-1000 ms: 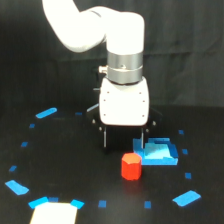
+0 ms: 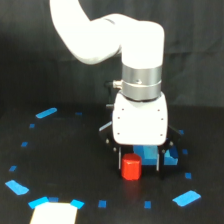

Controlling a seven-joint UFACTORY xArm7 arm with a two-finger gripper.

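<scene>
Near the middle of the camera view, a small red block [image 2: 131, 168] rests on the black table. My white gripper [image 2: 140, 170] is low above this area, its two thin dark fingers well apart. In the picture the red block lies between them, nearer the left one; whether it is level with them in depth is unclear. No grip on it shows, and the gripper looks open.
A small blue tray [image 2: 169, 158] sits just behind and to the right of the red block, partly hidden by my gripper. A cream object [image 2: 53, 213] is at the lower left edge. Blue tape marks dot the otherwise clear table.
My gripper has moved down and to the right, now covering part of the blue tray. The red block appears to be in the same place.
</scene>
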